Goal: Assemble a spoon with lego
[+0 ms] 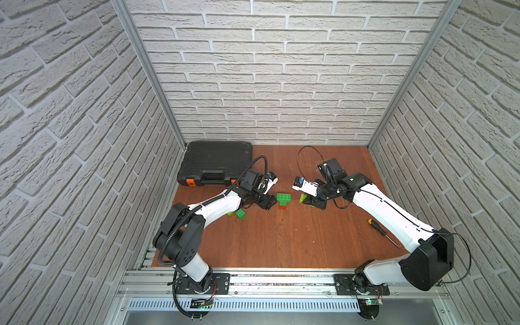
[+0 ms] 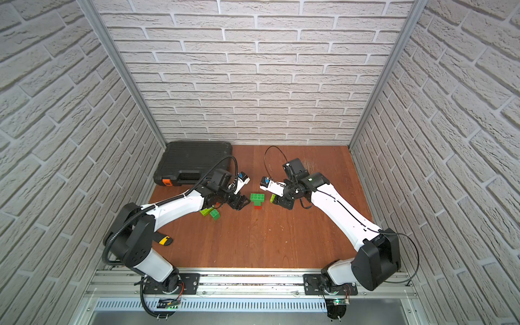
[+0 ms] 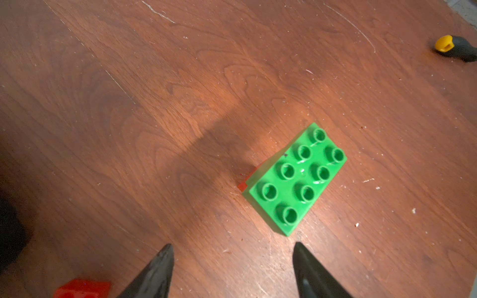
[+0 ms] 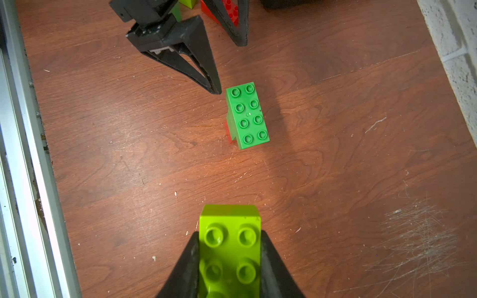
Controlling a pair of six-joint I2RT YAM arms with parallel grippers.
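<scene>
A green eight-stud brick (image 3: pixel 298 178) sits on top of a smaller green brick, overhanging it, which stands on a red brick (image 4: pixel 229 130) at the middle of the table. In the left wrist view my left gripper is open and empty, close to one end of that green brick. My right gripper is shut on a lime-green brick (image 4: pixel 230 226), its studs facing the wrist camera. It hangs to the right of the green-and-red stack and apart from it, as the top left view shows. The underside of the lime brick is hidden.
Loose bricks lie left of the left gripper: a green one (image 1: pixel 240 214), a lime one (image 2: pixel 206 210) and a red one (image 3: pixel 82 288). A black case (image 1: pixel 216 162) fills the back left. A screwdriver (image 1: pixel 379 227) rests at right. The front middle is clear.
</scene>
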